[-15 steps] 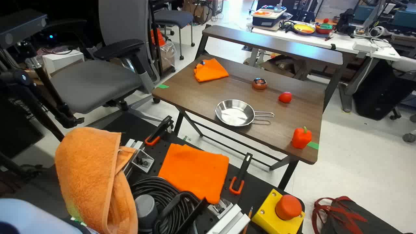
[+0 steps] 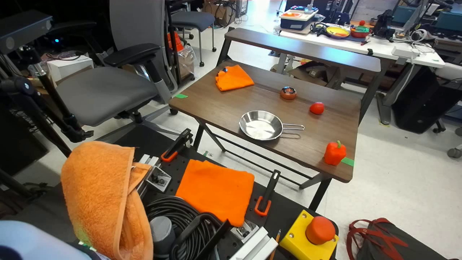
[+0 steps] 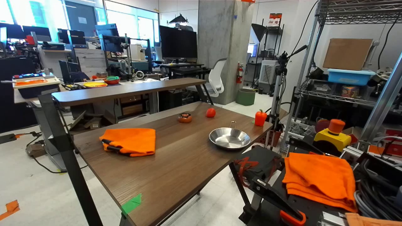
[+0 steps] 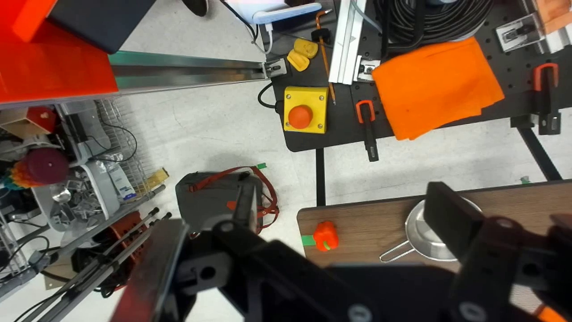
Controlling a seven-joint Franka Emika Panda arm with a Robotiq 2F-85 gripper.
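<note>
In the wrist view my gripper is wide open, its fingers (image 4: 453,219) far apart and nothing held. Neither exterior view shows it. A steel pan (image 2: 261,125) rests on the brown table (image 2: 203,97), its handle pointing toward the red pepper (image 2: 335,153) side. The pepper stands near the table's right corner. A tomato (image 2: 317,108) and a round brown item (image 2: 288,92) with a shiny top sit farther back. At the far left of the table lies a folded orange cloth (image 2: 234,78) with something dark at its edge. My right finger hides part of the pan in the wrist view.
A black bench carries another orange cloth (image 4: 439,86), clamps (image 4: 368,129) and a yellow emergency-stop box (image 4: 305,110). A raised shelf (image 3: 128,92) runs along the table's back edge. Bare tabletop lies between the cloth and the pan. A metal rack (image 3: 339,96) stands beyond the bench.
</note>
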